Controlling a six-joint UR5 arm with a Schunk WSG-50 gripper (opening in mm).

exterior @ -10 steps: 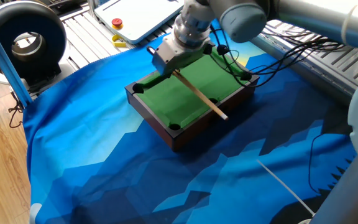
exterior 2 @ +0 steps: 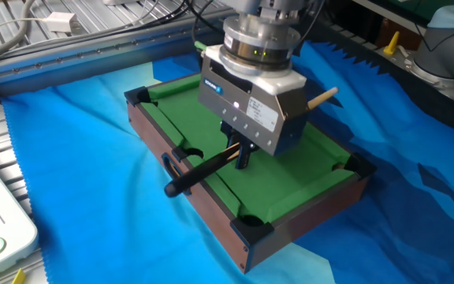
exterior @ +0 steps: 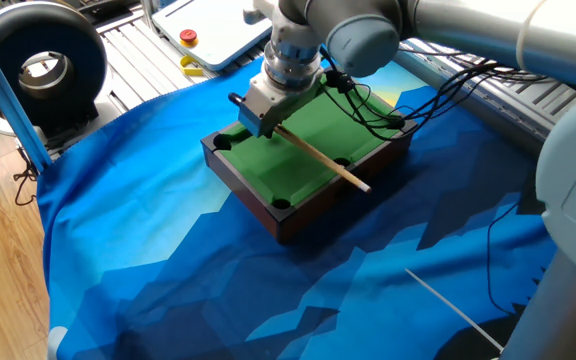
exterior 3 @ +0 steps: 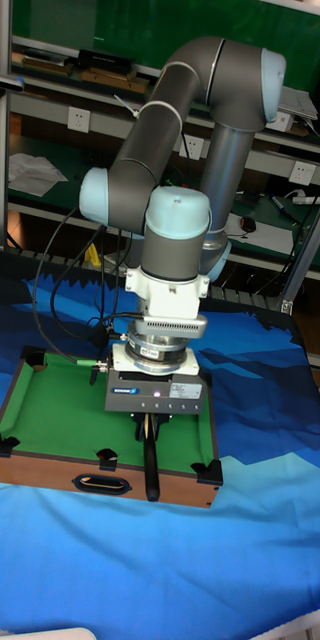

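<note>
A small pool table (exterior 2: 290,177) with green felt and brown wooden sides rests on the blue cloth. Over its felt hangs my gripper (exterior 2: 238,150), shut on a cue stick near its black handle (exterior 2: 199,172). The cue's pale wooden shaft (exterior: 318,155) runs across the table, its tip reaching past the near long side in exterior view 1. From exterior view 3, the black handle (exterior 3: 151,475) points toward the camera over the near rail. The gripper body hides part of the shaft in exterior view 2. No balls can be made out clearly on the felt.
A thin white rod (exterior: 453,308) lies on the cloth, apart from the table. Dark cables (exterior: 438,105) loop beside the arm. A red button (exterior: 188,36) sits at the back. Much of the blue cloth (exterior: 128,240) around the table is bare.
My gripper and arm have shifted left and slightly down in exterior view 1, the cue still held. The cue's angle has changed slightly, while its tip has moved little. The pool table stayed put.
</note>
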